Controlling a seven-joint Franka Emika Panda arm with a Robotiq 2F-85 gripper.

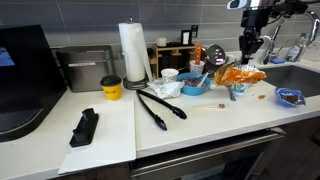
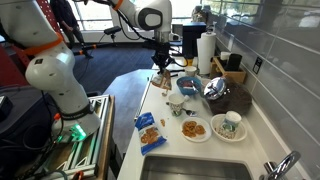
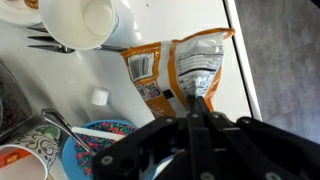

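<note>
My gripper (image 1: pixel 246 59) is shut on the orange-and-white packet (image 1: pixel 239 76), which hangs below it above the counter. In the wrist view the packet (image 3: pixel 182 70) spreads out beyond the fingers, with a barcode on one side. Exterior view 2 shows the packet (image 2: pixel 163 80) raised beside the white cup (image 2: pixel 176 102). A blue bowl (image 1: pixel 195 89) stands to its left in exterior view 1; its colourful contents show in the wrist view. How much of the packet lies between the fingers is hidden.
Another snack packet (image 1: pixel 290 96) lies near the sink. Black tongs (image 1: pixel 163 107) rest on the counter. In exterior view 2, a plate of food (image 2: pixel 194 130) and a white mug (image 2: pixel 231 121) stand close by. The counter's front middle is largely clear.
</note>
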